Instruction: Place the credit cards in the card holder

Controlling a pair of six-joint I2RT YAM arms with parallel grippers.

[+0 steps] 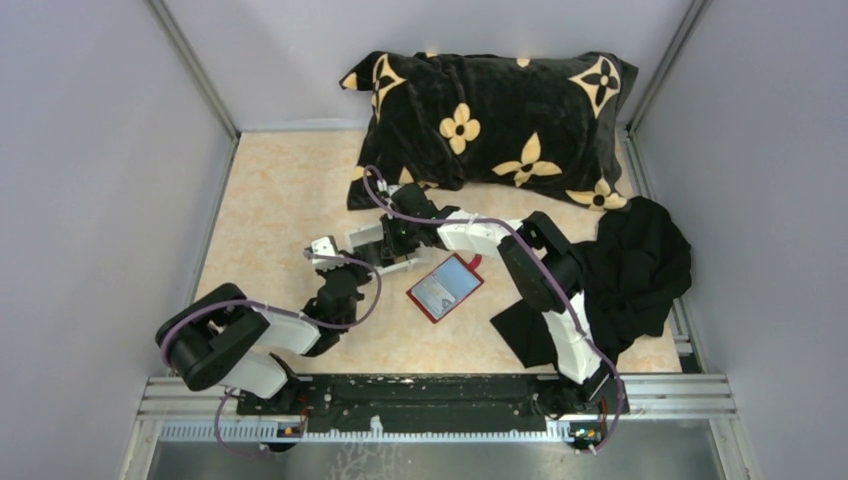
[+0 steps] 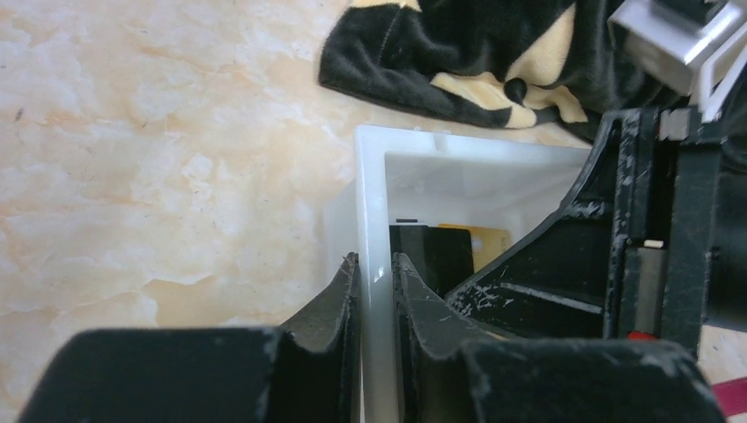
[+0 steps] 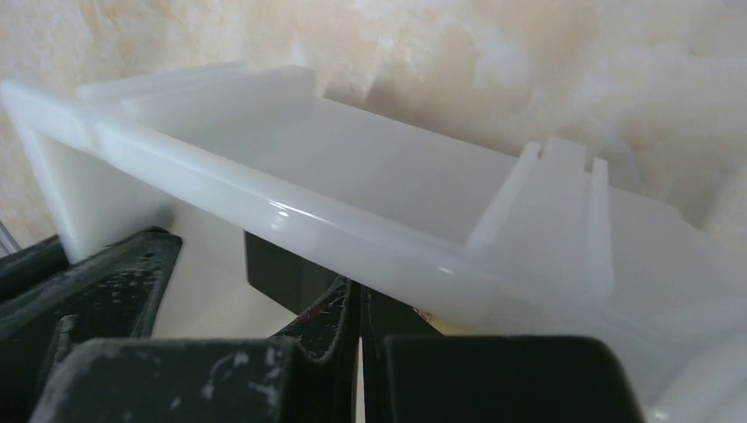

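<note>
A white box stands near the table's centre. My left gripper is shut on its side wall. Inside the box, a black card and a yellow card show in the left wrist view. My right gripper reaches into the box, its fingertips together with nothing between them. A black card lies outside those fingers, partly hidden by the white rim. To the right of the box, a flat red-edged holder with a blue-grey face and a red tab lies on the table.
A dark patterned pillow fills the back of the table. Black cloth lies bunched at the right, partly behind my right arm. Bare table is free on the left.
</note>
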